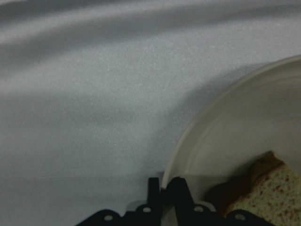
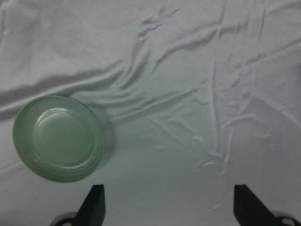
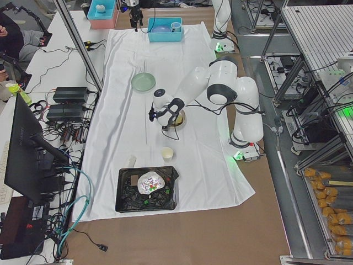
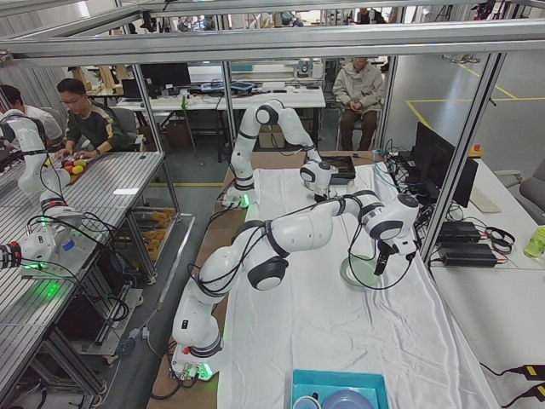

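Note:
My left gripper is at the rim of a pale plate [image 1: 225, 117] holding a slice of bread [image 1: 268, 197]; its fingers are close around the rim, which looks pinched between them. In the camera left view the arm partly hides that plate. My right gripper is open and raised above the cloth, with an empty green plate [image 2: 59, 136] in its wrist view, also seen in the middle-left of the camera left view.
A black tray [image 3: 127, 199] with small items and a pale cup [image 3: 167, 154] stand toward the near end of the white cloth. A blue bin [image 4: 339, 379] with dishes is at the other end. Cloth around the green plate is clear.

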